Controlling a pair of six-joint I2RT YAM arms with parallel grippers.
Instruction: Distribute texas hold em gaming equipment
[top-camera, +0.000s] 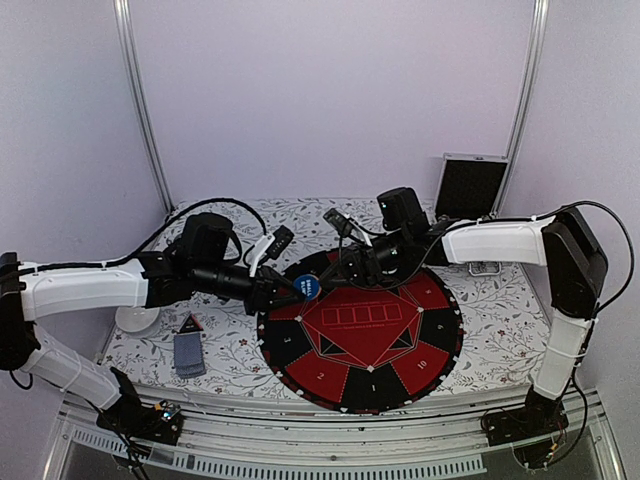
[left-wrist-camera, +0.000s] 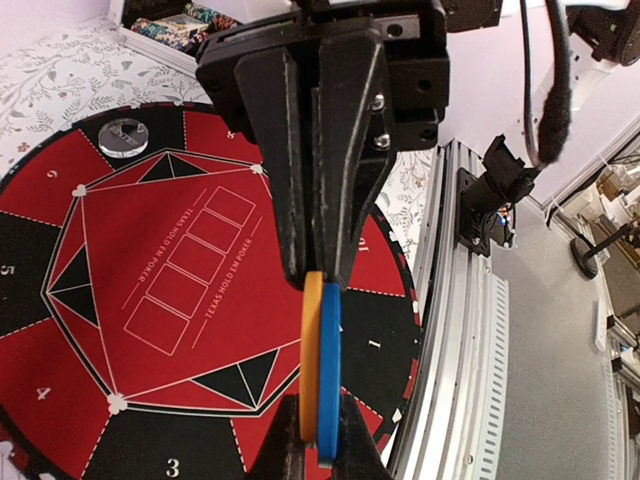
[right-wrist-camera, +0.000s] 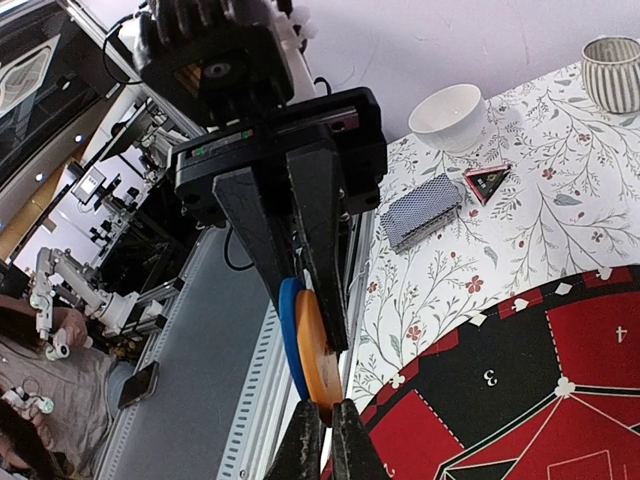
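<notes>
A blue disc (top-camera: 307, 286) with white lettering faces up-front between the two grippers, above the round red-and-black poker mat (top-camera: 370, 345). An orange disc (left-wrist-camera: 313, 360) lies flat against the blue disc (left-wrist-camera: 330, 370); both stand edge-on in the wrist views. My left gripper (top-camera: 292, 289) is shut on the pair, its fingers (right-wrist-camera: 318, 240) outside the two faces. From the other side, my right gripper (top-camera: 335, 280) meets the discs with its fingertips close together at the edge of the orange disc (right-wrist-camera: 315, 345). Whether that edge sits between its tips, I cannot tell.
A clear round piece (left-wrist-camera: 123, 138) rests on the mat's far side. Left of the mat are a card deck (top-camera: 188, 354), a small black-and-red triangle (right-wrist-camera: 487, 183), a white bowl (right-wrist-camera: 447, 117) and a striped cup (right-wrist-camera: 611, 75). An open case (top-camera: 470, 187) stands back right.
</notes>
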